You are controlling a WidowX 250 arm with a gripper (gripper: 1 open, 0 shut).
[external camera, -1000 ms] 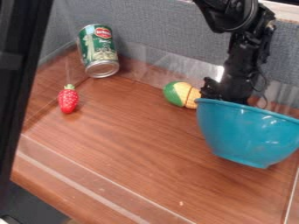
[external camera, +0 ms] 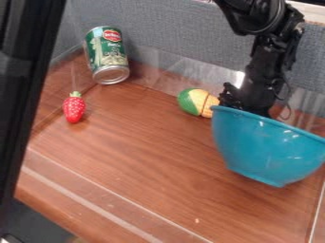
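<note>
A black robot arm reaches down from the top right, its gripper low at the rim of a blue bowl at the right, partly hidden behind it; whether it holds anything cannot be seen. A yellow-and-green object lies left of the gripper, behind the bowl. A green tin can stands at the back left, and a red strawberry lies on the wooden surface to the left.
The middle and front of the wooden surface are clear. A grey wall runs along the back, and a dark post stands at the left edge.
The gripper has shifted very slightly at the bowl's rim; the bowl has also shifted and tilted slightly.
</note>
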